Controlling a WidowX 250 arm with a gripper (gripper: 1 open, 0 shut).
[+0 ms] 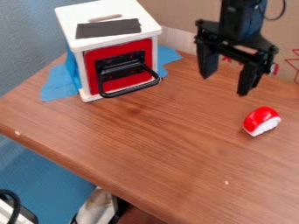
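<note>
My black gripper (228, 68) hangs at the upper right above the table, open, with nothing between its fingers. A red and white object (261, 120), rounded, lies on the wood below it and to the right. At the upper left stands a white toy oven (142, 26) with a red front, a black bar handle and a dark strip on top.
The wooden table (128, 149) is clear across its middle and front. Blue paper (59, 82) lies under and behind the oven. A cardboard backdrop stands behind. The table's left edge drops to a blue floor.
</note>
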